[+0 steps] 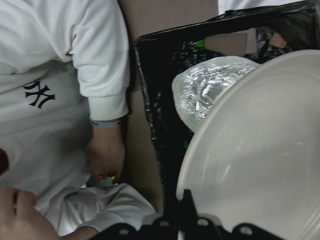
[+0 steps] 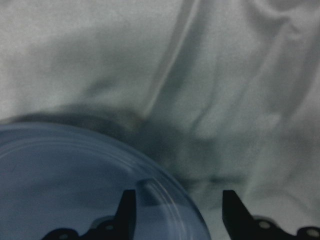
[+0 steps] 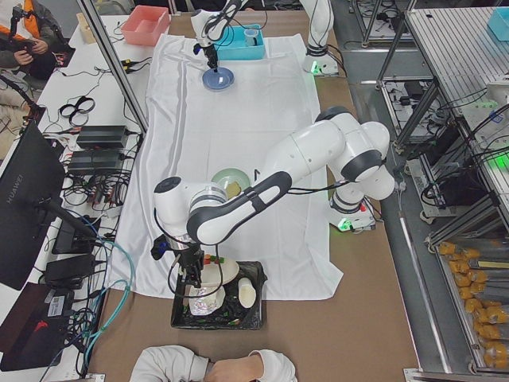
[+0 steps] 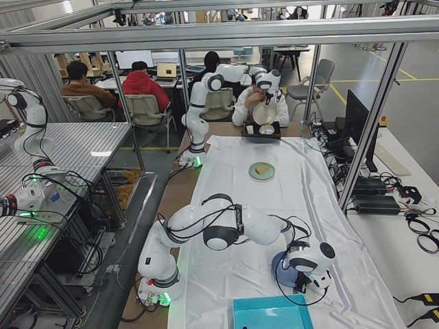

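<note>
My left gripper is shut on the rim of a white plate (image 1: 255, 140), held over a black tray (image 1: 155, 115) in the left wrist view. A crinkled, shiny packet (image 1: 200, 85) lies in that tray, partly under the plate, beside a pale oval item (image 3: 247, 293). At the far end, my right gripper is open, straddling the rim of a blue plate (image 2: 75, 175) on the cloth, with nothing gripped.
A green plate (image 4: 261, 175) with a yellowish item sits mid-cloth. A cyan bin (image 4: 271, 315) stands by the right arm. A seated person (image 1: 60, 110) is just beyond the black tray.
</note>
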